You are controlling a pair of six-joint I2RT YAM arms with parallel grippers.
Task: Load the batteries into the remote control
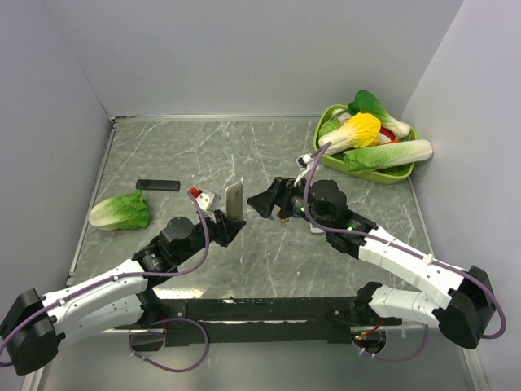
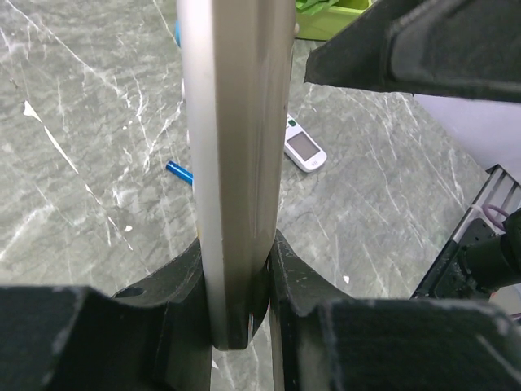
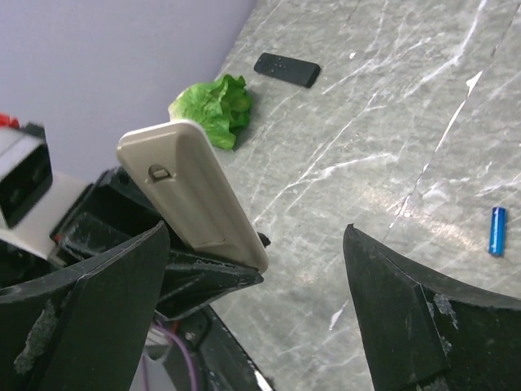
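Observation:
A silver remote control (image 1: 234,201) stands upright in my left gripper (image 1: 228,228), which is shut on its lower end; it fills the middle of the left wrist view. In the right wrist view its back (image 3: 199,195) faces up at an angle. My right gripper (image 1: 264,201) is open just to the right of it, with nothing between its fingers. A blue battery lies on the table; it shows again as a blue cylinder (image 3: 497,230) in the right wrist view. Other small items behind the remote and arms are partly hidden.
A black slab (image 1: 158,185) and a lettuce (image 1: 120,212) lie at the left. A green basket of vegetables (image 1: 366,173) is at the back right. A white phone-like object (image 2: 304,148) lies on the table. The back middle is clear.

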